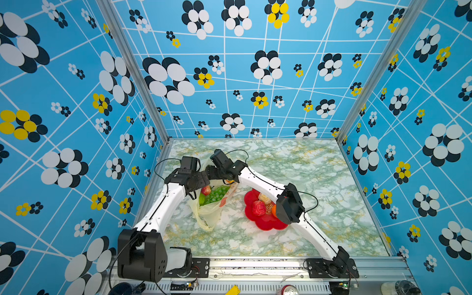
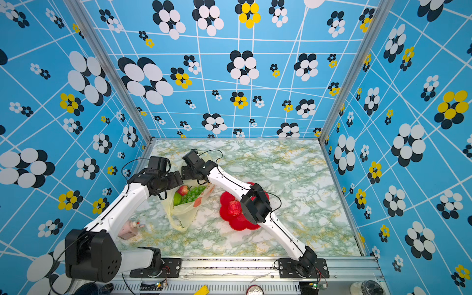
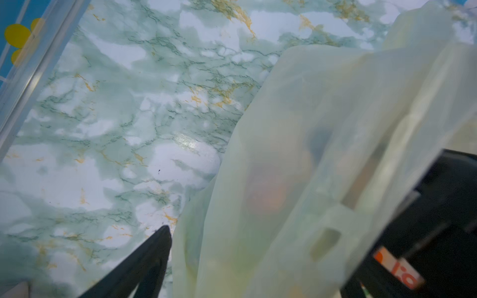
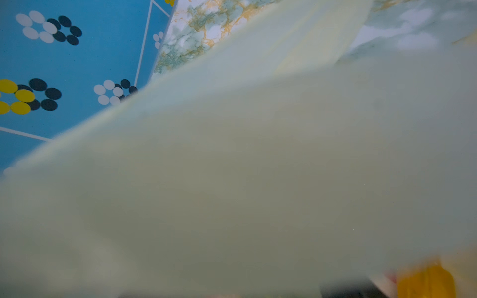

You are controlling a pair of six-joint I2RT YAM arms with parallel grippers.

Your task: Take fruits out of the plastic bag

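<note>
A pale, translucent plastic bag (image 1: 209, 218) lies on the left half of the table, its mouth region beneath both arms. Inside show green grapes (image 1: 216, 194), a red fruit (image 2: 183, 190) and a green fruit (image 2: 177, 198). My left gripper (image 2: 178, 179) hovers at the bag's far side; in the left wrist view its fingers (image 3: 146, 263) stand wide open, with bag film (image 3: 278, 198) between and in front of them. Close beside it is my right gripper (image 1: 210, 173). Bag film (image 4: 248, 173) fills most of the right wrist view, hiding that gripper's fingertips.
A red scalloped plate (image 1: 265, 223) with several fruits, among them a red one (image 1: 258, 208), stands right of the bag under the right forearm. A pinkish bottle (image 2: 128, 229) is at the near left. The table's right side (image 1: 334, 196) is free.
</note>
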